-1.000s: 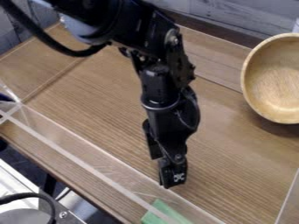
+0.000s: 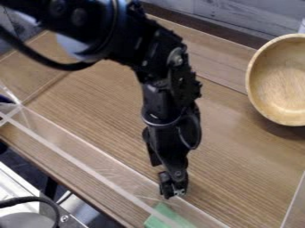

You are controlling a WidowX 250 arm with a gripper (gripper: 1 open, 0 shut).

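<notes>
My black gripper (image 2: 169, 185) points down at the middle of the wooden table (image 2: 78, 98), its fingertips low near the clear plastic edge along the front. The fingers are seen nearly edge-on, with no object visible between them. A green piece (image 2: 167, 216) lies just below the fingertips at the bottom of the view, apart from them.
A large wooden bowl (image 2: 279, 80) sits at the right. A grey wall runs along the back. At the lower left, off the table, are a white object and a dark cable or ring. The table left of the arm is clear.
The arm has shifted only slightly over the last second; the gripper stays low above the front of the table. The bowl and green piece have not moved.
</notes>
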